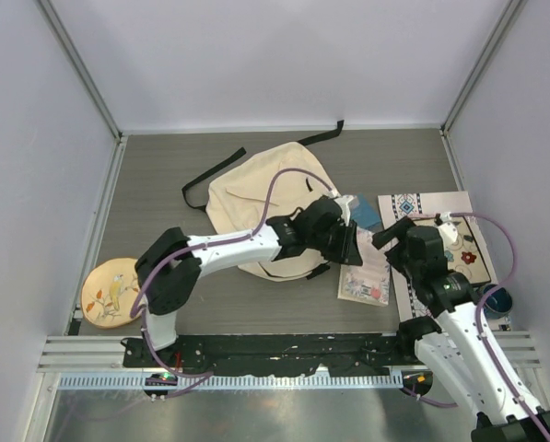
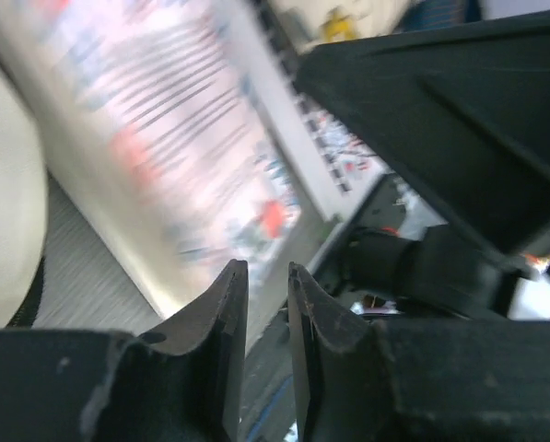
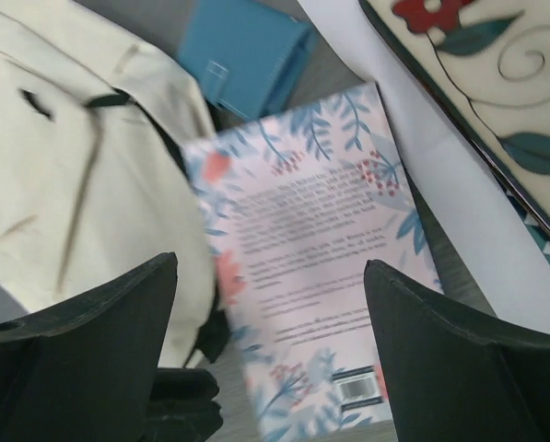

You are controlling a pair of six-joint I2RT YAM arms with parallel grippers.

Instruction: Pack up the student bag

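Observation:
The cream bag (image 1: 261, 184) with black straps lies mid-table, partly under my left arm. A floral-covered notebook (image 3: 311, 249) lies flat right of it, with a blue pouch (image 3: 238, 55) behind. My left gripper (image 1: 348, 250) is over the notebook's left part; in the left wrist view its fingertips (image 2: 268, 274) are close together, and whether they hold anything is unclear. My right gripper (image 1: 385, 241) is raised over the notebook's right side; in the right wrist view its two fingers stand apart with the notebook seen below and between them.
At the right, a floral board (image 1: 468, 249) lies on a patterned mat (image 1: 422, 203), with a dark blue mug (image 1: 498, 302) near the front corner. A round bird-decorated board (image 1: 113, 299) lies at the left. The back-left table is clear.

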